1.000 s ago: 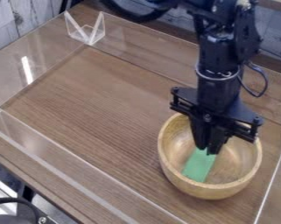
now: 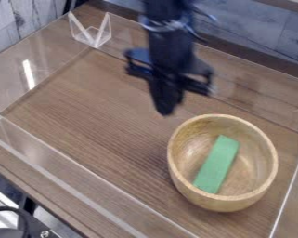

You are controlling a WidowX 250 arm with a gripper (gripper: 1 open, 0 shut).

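A wooden bowl [image 2: 187, 181] sits at the lower right of the table, with a green block [image 2: 217, 163] lying inside it. My gripper [image 2: 161, 85] is raised above and behind the bowl, blurred, clear of the block. Whether it is open or shut does not show clearly.
A clear wire or acrylic holder [image 2: 93, 28] stands at the back left. The wooden table [image 2: 77, 121] is bare across its left and middle. Cables lie at the lower left edge.
The gripper has risen out from over the bowl, moving up and to the left, away from it. The green block stays in the bowl, now uncovered.
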